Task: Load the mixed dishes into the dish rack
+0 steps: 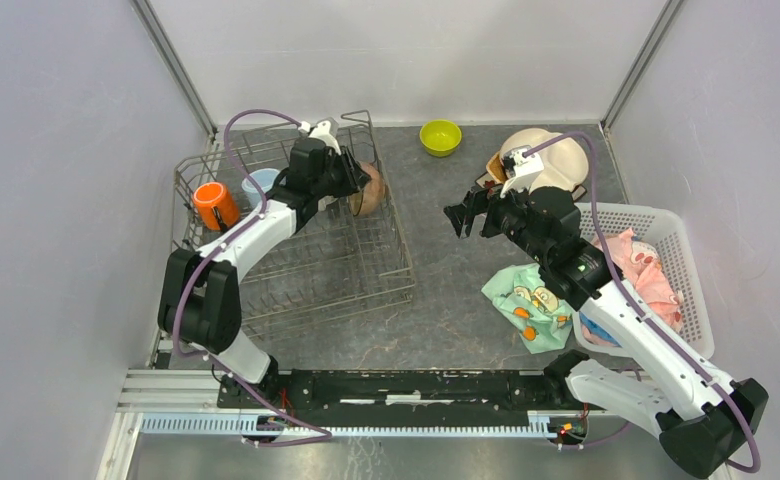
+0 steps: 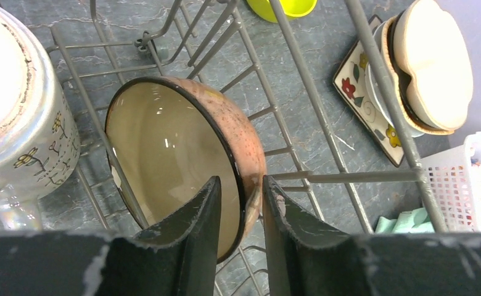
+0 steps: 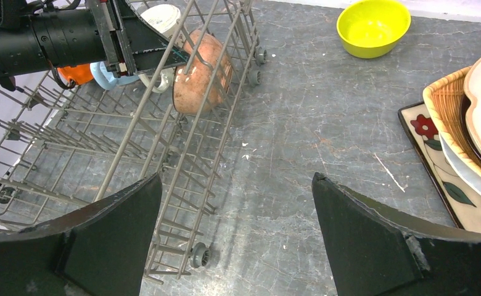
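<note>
A speckled brown bowl (image 2: 164,154) stands on its side at the right of the dish rack (image 1: 296,280). My left gripper is at its dark rim, one finger on the inner side and one at the outer wall, part open; whether it grips is unclear. A white patterned mug (image 2: 28,123) sits beside it, with an orange mug (image 1: 216,205) and light blue cup (image 1: 261,185) further left. My right gripper stands open and empty over the floor right of the rack.
A green bowl (image 1: 440,137) sits at the back. Stacked dishes (image 1: 556,160) lie on a floral tray (image 3: 423,129) at back right. A white basket (image 1: 681,270) with cloths and a mint cloth (image 1: 526,310) are at right. The middle floor is clear.
</note>
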